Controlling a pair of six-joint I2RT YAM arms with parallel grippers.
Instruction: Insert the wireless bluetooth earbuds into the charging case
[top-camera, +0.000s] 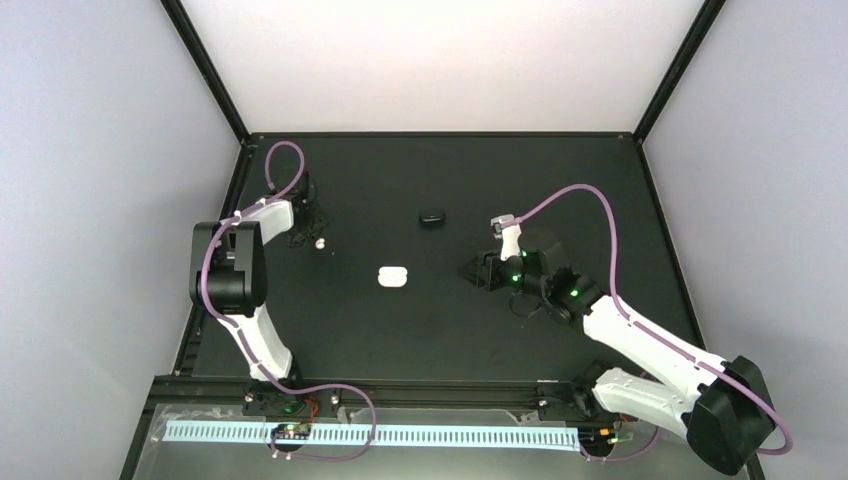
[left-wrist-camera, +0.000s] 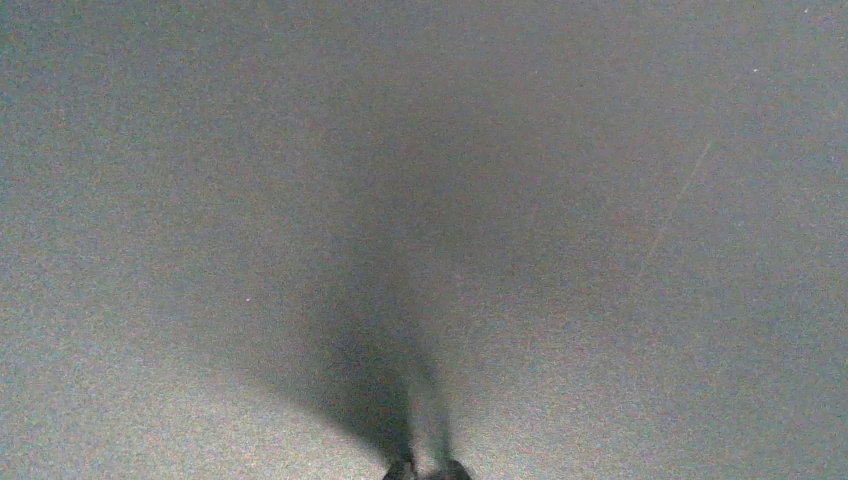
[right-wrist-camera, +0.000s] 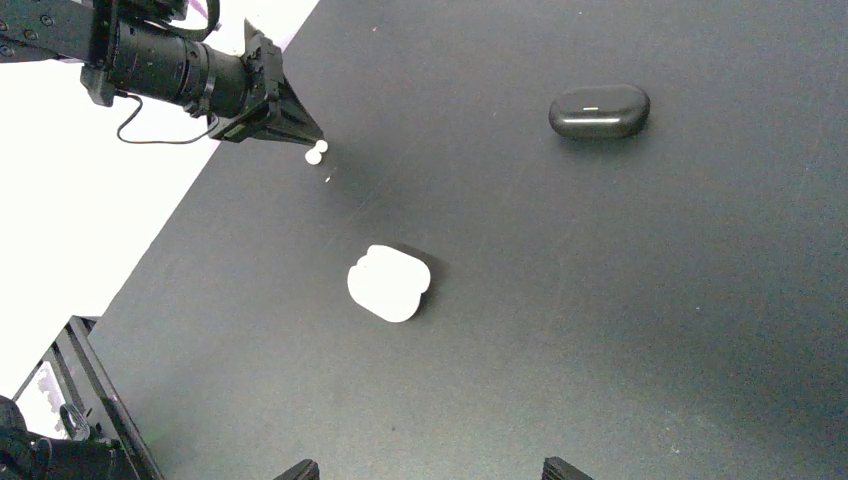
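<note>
My left gripper points down to the dark table at the far left, its fingertips touching or almost touching a small white earbud (right-wrist-camera: 313, 157). A second white bit (right-wrist-camera: 321, 146) shows right at the tip. In the left wrist view the fingertips of the left gripper appear shut at the bottom edge, with no earbud visible between them. A white lobed case (right-wrist-camera: 390, 284) lies mid-table; glare hides its details. Behind it, to the right, sits a glossy black oblong case (right-wrist-camera: 600, 111). My right gripper is open and empty, right of the white case.
A tiny pale speck (top-camera: 333, 253) lies close to the earbud. Black frame rails (top-camera: 245, 180) and white walls bound the left side near the left gripper. The table (top-camera: 420, 335) is bare in front of the white case and behind the black one.
</note>
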